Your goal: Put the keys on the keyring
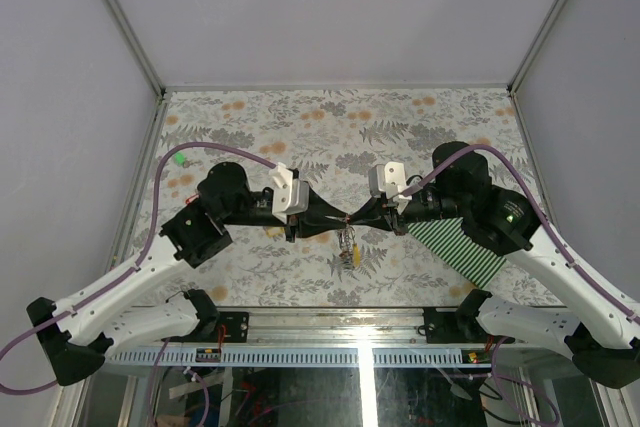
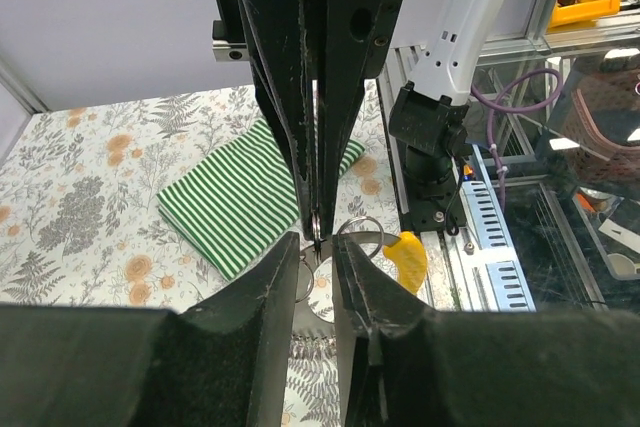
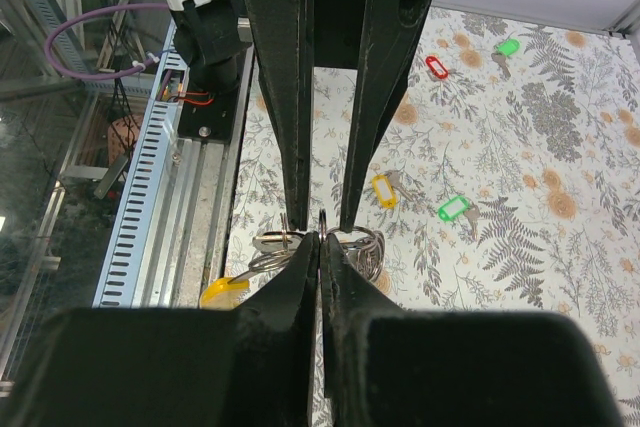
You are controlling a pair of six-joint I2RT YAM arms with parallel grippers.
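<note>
My right gripper is shut on the metal keyring [image 2: 317, 225], a thin piece of which shows at its fingertips. Facing it, my left gripper is part open around that same spot, its fingers standing on either side of the metal; whether they touch it, I cannot tell. Several metal loops and a yellow-tagged key [image 2: 408, 261] hang below the fingertips. From above, this bunch [image 1: 347, 247] dangles under the meeting grippers. Loose on the table lie a yellow-tagged key [image 3: 384, 191], a green-tagged key [image 3: 454, 208], a red tag [image 3: 437, 67] and another green-tagged key [image 3: 508, 47].
A green-striped cloth [image 1: 460, 247] lies on the right of the flowered table [image 1: 340, 147], partly beneath the right arm. The metal rail [image 1: 330, 322] runs along the front edge. Clear table stretches behind both arms.
</note>
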